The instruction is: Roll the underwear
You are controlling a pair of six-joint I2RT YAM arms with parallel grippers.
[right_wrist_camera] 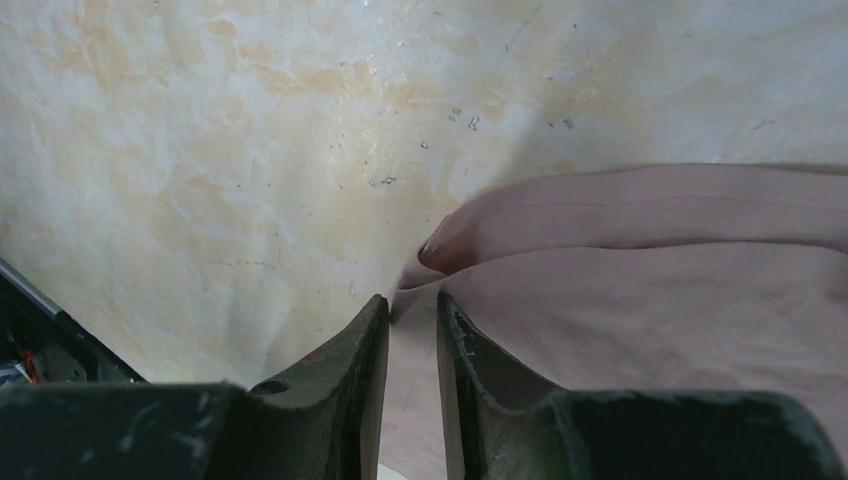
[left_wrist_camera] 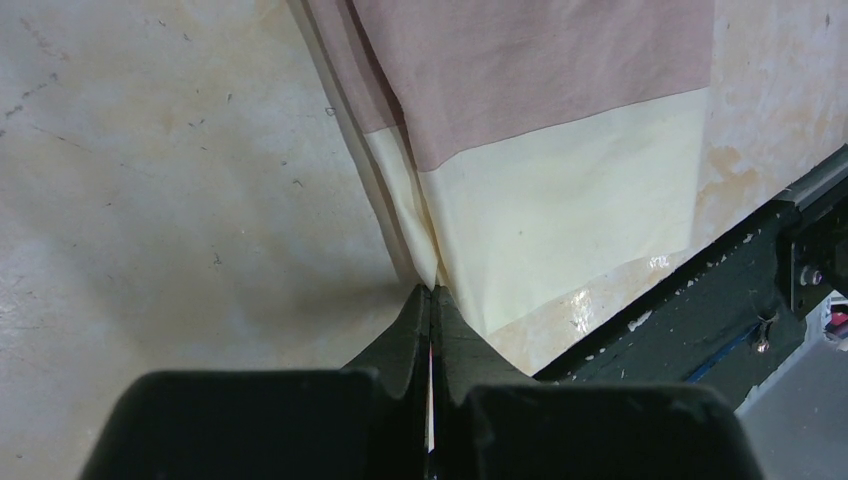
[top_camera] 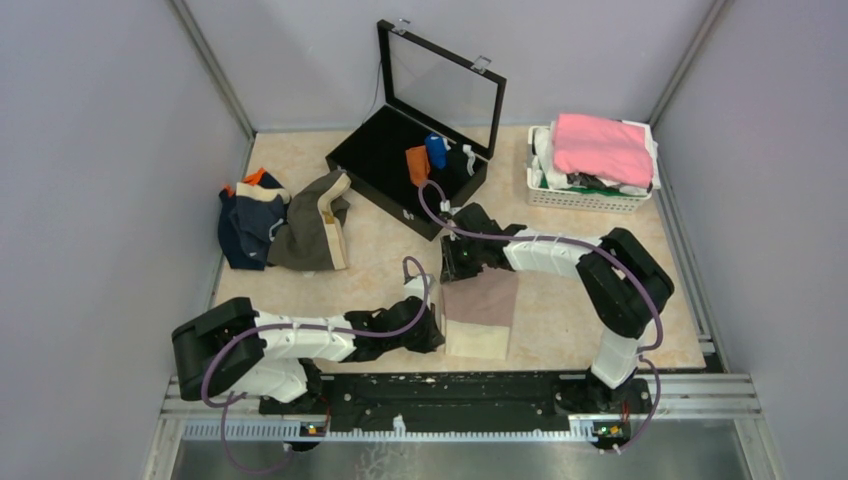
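The underwear [top_camera: 482, 305], mauve with a cream waistband, lies flat and folded on the table with its band towards the front edge. In the left wrist view the cream band [left_wrist_camera: 570, 205] runs to a narrow fold at the left edge, and my left gripper is shut with the corner of that fold at its fingertips. At the far left corner of the cloth, my right gripper is part open, a small gap between its fingers. Mauve cloth [right_wrist_camera: 640, 300] shows behind and between those fingertips; whether they straddle the edge is hard to see.
Behind the arms stands an open black suitcase [top_camera: 365, 188] with several rolled items inside. A white basket [top_camera: 585, 200] of folded clothes is at the back right. Dark crumpled garments [top_camera: 310, 235] lie at the left. Table right of the cloth is bare.
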